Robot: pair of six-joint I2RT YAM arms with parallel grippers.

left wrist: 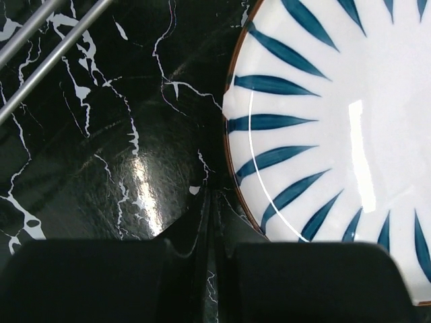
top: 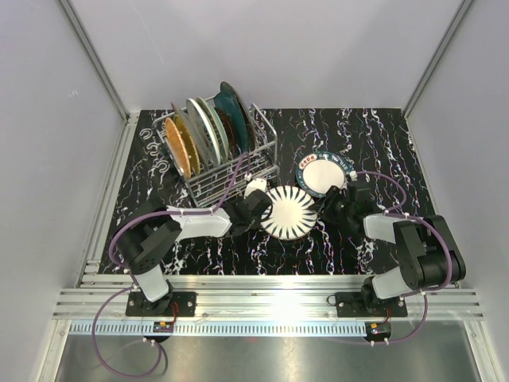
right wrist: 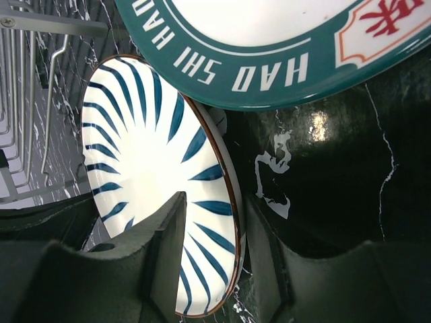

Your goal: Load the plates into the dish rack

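The white plate with blue stripes (top: 289, 212) lies on the black marbled surface, just right of the dish rack (top: 208, 185). My left gripper is shut beside the plate's left rim, with nothing showing between its fingers. At the opposite edge my right gripper stands open. In the right wrist view its fingers straddle the brown rim of the striped plate (right wrist: 145, 158), one over the face and one outside. A second plate, white with a green lettered rim (top: 324, 174), lies behind, its near edge close to the striped one.
Several plates, among them an orange one (top: 176, 148) and a dark teal one (top: 231, 107), stand upright toward the back of the rack. The rack's front part is empty. Bare surface shows at the back right.
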